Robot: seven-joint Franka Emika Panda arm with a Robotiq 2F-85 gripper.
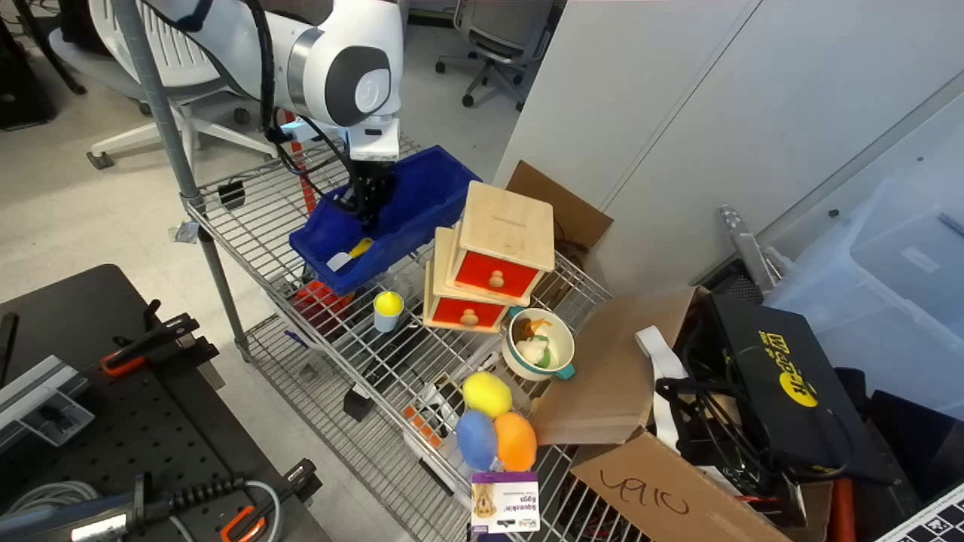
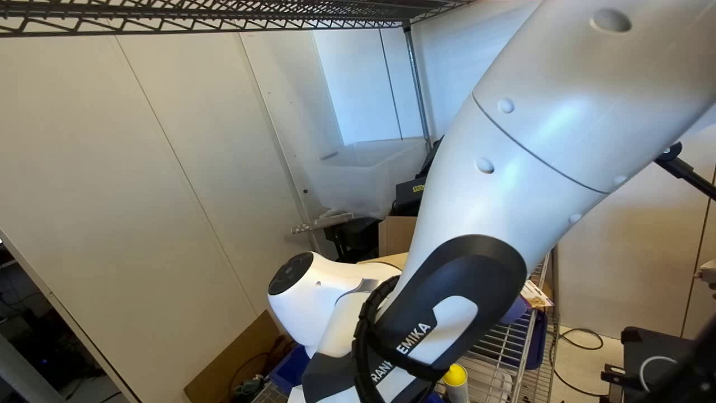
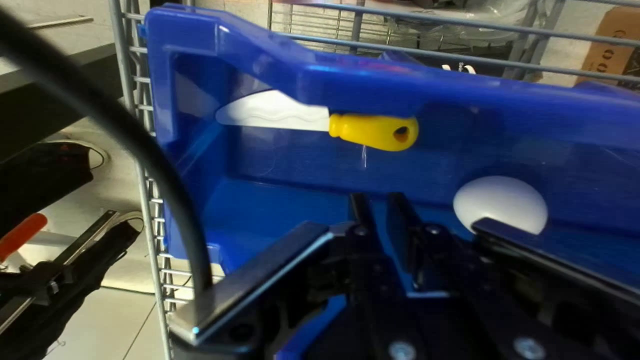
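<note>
In the wrist view, my gripper is over the blue bin [image 3: 372,78], its fingers parted by a narrow gap with only the bin's floor showing between them. A toy knife with white blade and yellow handle [image 3: 375,131] leans along the bin's side wall, apart from the fingers. To the right of the fingertips lies a smooth white oval object [image 3: 501,203], partly covered by the gripper's body. Exterior view 1 shows the gripper as a dark shape above the same bin; the arm hides most of the bin in exterior view 2.
Beside the bin stand a cup with a yellow top [image 1: 388,311] and two stacked wooden drawer boxes [image 1: 499,244]. Farther along the wire shelf are a pot with toys [image 1: 539,343], yellow, blue and orange balls, and a cardboard box [image 1: 623,361]. A grey post [image 1: 149,81] rises at the shelf's corner.
</note>
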